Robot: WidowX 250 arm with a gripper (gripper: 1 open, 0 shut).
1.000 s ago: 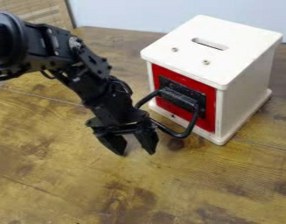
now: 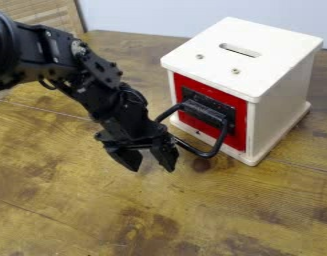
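Note:
A white wooden box (image 2: 263,70) with a slot and two bolts on top stands at the right of the camera view. Its red front (image 2: 191,81) carries a black fitting with a looped black handle (image 2: 211,151) sticking out toward the lower left. My black gripper (image 2: 147,160) points down beside the handle's left end, low over the table, fingers apart with nothing seen between them.
The worn wooden table (image 2: 166,220) is clear in front and to the right. A white wall runs along the back, with a wooden board (image 2: 32,10) at the back left.
My gripper has shifted very slightly left and up over the last second. The box and handle look unchanged.

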